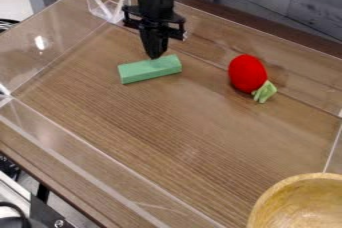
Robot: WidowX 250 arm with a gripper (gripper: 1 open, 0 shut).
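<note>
My gripper [154, 48] hangs at the top centre of the camera view, shut, with nothing visible between its fingers. Just below it a green block [150, 69] lies flat on the wooden table [120, 152]. To the right rests a red object [247, 72] with a pale green piece [265, 93] at its lower end.
A cream bowl [297, 204] is at the bottom right corner. A clear plastic piece [110, 4] stands at the back left beside the arm. The centre and lower left of the table are clear.
</note>
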